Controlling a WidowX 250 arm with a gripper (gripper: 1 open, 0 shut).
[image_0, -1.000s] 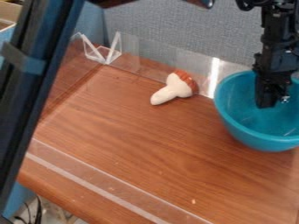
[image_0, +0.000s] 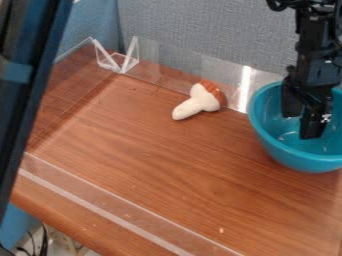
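Note:
My black gripper (image_0: 309, 122) reaches down into the teal bowl (image_0: 294, 155) at the right of the table, its fingertips inside the bowl near the far-right wall. The view is too small and dark to show clearly what, if anything, lies between the fingers. A white toy mushroom with an orange cap (image_0: 197, 103) lies on the table left of the bowl, apart from it.
The wooden table (image_0: 140, 175) is clear in its middle and front. Clear plastic barriers run along the back and near-left edges, with a white bracket (image_0: 116, 58) at the back left. A dark post (image_0: 27, 90) fills the left edge.
The gripper has shifted slightly lower and to the left within the bowl. The bowl and mushroom look unmoved.

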